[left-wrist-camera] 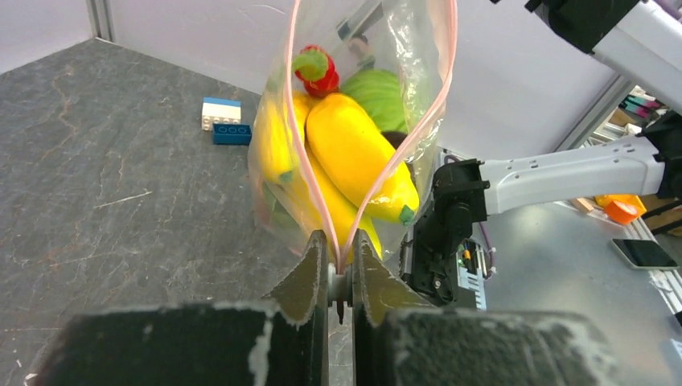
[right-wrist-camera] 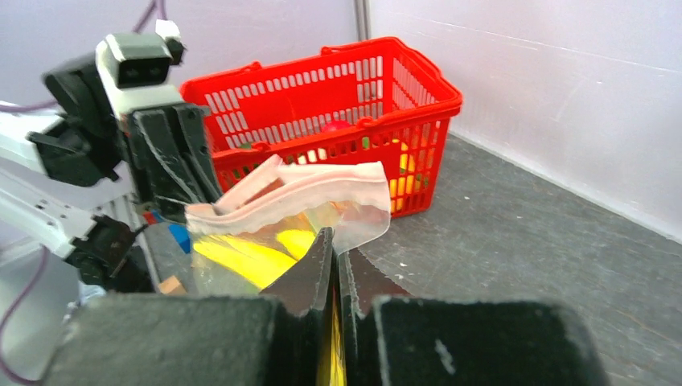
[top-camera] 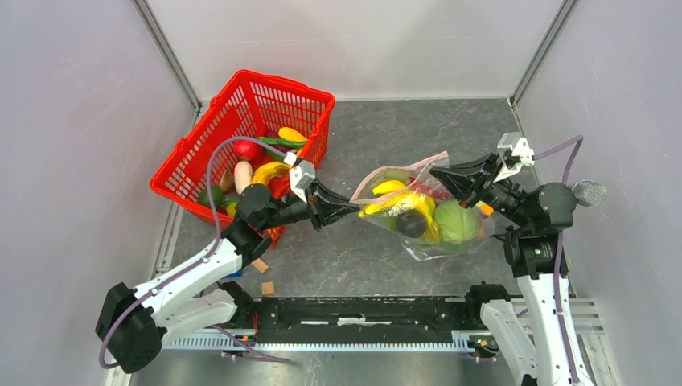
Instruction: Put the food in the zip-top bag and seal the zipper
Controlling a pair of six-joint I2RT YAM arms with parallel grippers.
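Note:
The clear zip top bag (top-camera: 389, 171) with a pink zip strip lies between my grippers, its mouth gaping. Inside show yellow bananas (top-camera: 402, 201), a yellow squash (left-wrist-camera: 354, 149), a red pepper (left-wrist-camera: 319, 72), a dark round item (top-camera: 411, 223) and a green cabbage (top-camera: 457, 223). My left gripper is shut on the near end of the bag's mouth, where the two pink strips come together. At the opposite end, my right gripper has its fingertips close together at the bag's clear film; whether they clamp it is unclear.
A red basket (top-camera: 277, 84) of toy food stands at the back left, close to my left arm. Small wooden blocks (top-camera: 268, 288) lie near the front edge. Clear grey table (top-camera: 402, 129) lies behind the bag.

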